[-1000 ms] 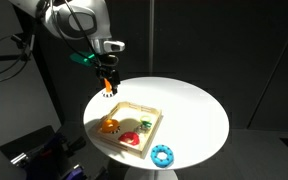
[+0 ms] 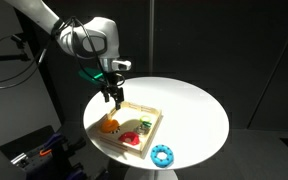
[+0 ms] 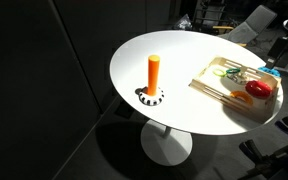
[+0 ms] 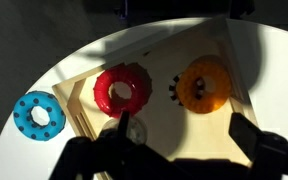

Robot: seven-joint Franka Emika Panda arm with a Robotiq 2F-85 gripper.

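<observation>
My gripper is open above the table, with its two dark fingers wide apart and nothing held. Below and ahead of them lies a shallow wooden tray. Inside it are an orange ring, a red ring and a greenish ring; the last is partly covered by a finger in the wrist view. A blue dotted ring lies on the table outside the tray. In exterior view 2 an orange post stands upright on a black-and-white base, with no ring on it.
The round white table has bare space on the far side from the arm in exterior view 1. The tray's raised walls surround the rings. Its edge lies close to the blue ring.
My arm has come down towards the table and a little to the right in exterior view 1. It now blocks the orange post, which showed there before. The rings have stayed put.
</observation>
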